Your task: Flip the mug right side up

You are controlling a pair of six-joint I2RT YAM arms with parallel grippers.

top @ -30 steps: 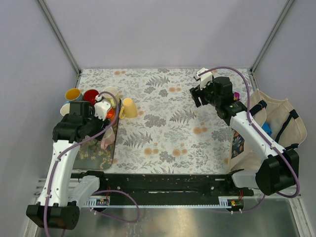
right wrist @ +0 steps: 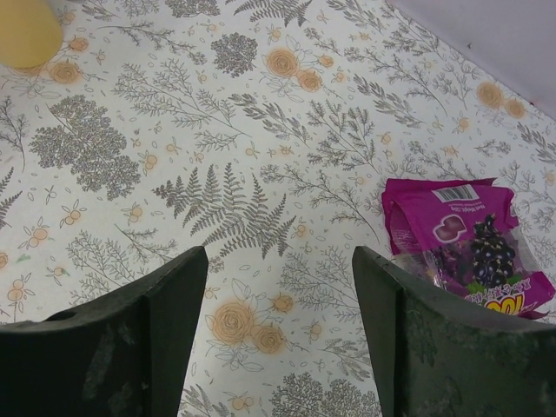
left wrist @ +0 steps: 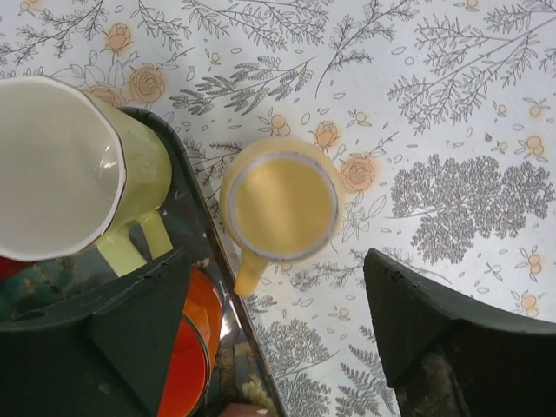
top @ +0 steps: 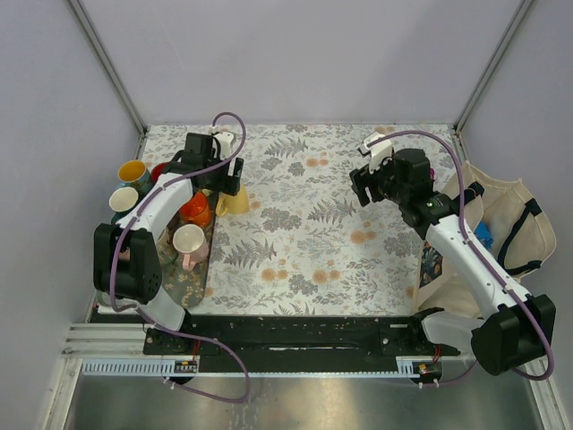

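Note:
A pale yellow mug (left wrist: 280, 204) stands upside down on the floral cloth, just right of the dish tray, its handle pointing toward the near side; in the top view it (top: 237, 202) is partly under the left arm. My left gripper (top: 225, 176) hangs above it, open, with nothing between its fingers. At the upper right, my right gripper (top: 367, 185) is part open over bare cloth, empty, near a purple packet (right wrist: 460, 243).
The tray (top: 192, 291) holds several mugs in white, red, orange (top: 197, 208) and other colours along the left. A beige bag (top: 528, 233) stands at the right edge. The middle of the cloth is clear.
My left gripper has moved up and right from over the tray to above the yellow mug. The right gripper has shifted slightly toward the near side.

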